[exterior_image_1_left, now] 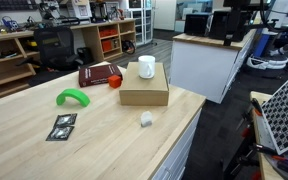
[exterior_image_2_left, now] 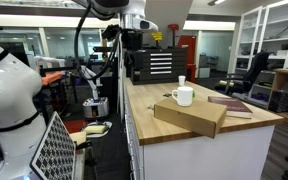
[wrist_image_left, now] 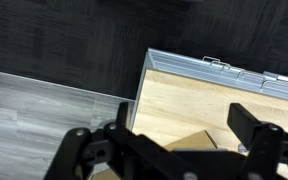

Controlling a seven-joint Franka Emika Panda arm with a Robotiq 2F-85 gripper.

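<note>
In exterior view 1 a white mug (exterior_image_1_left: 146,67) stands upright on a brown cardboard box (exterior_image_1_left: 144,91) on the wooden table (exterior_image_1_left: 104,140). A green curved piece (exterior_image_1_left: 73,97), a small red object (exterior_image_1_left: 115,81), a dark red book (exterior_image_1_left: 100,76), a small white object (exterior_image_1_left: 146,118) and two black packets (exterior_image_1_left: 61,127) lie around it. My gripper shows two black fingers set wide apart in the wrist view, with nothing held between them. It hangs high beside the table's edge, clear of everything. The box (wrist_image_left: 189,144) is partly visible below the fingers.
The table's edge (wrist_image_left: 224,75) borders dark open floor. A perforated white panel (exterior_image_1_left: 284,115) stands at the right in exterior view 1. The table's near left part is mostly bare.
</note>
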